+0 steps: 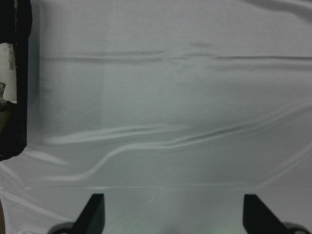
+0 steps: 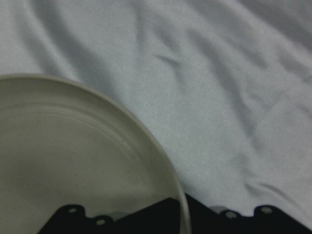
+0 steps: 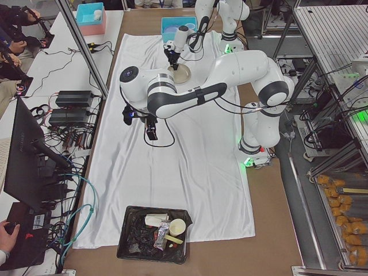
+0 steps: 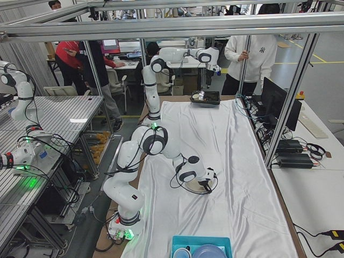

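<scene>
A beige plate (image 2: pixel 83 146) lies on the white cloth (image 3: pixel 172 184) at the far end in the camera left view. My right gripper is at its rim, a dark finger on each side, shut on the rim. My left gripper is raised over bare cloth, open with nothing between its fingers. The dark bin (image 3: pixel 129 230), holding packaging and a cup, shows at the left edge of the left wrist view.
A blue container (image 4: pixel 177 242) with dishes stands behind the plate at my right arm's end. Monitors and cables line the side table (image 3: pixel 109 23). Most of the cloth is clear.
</scene>
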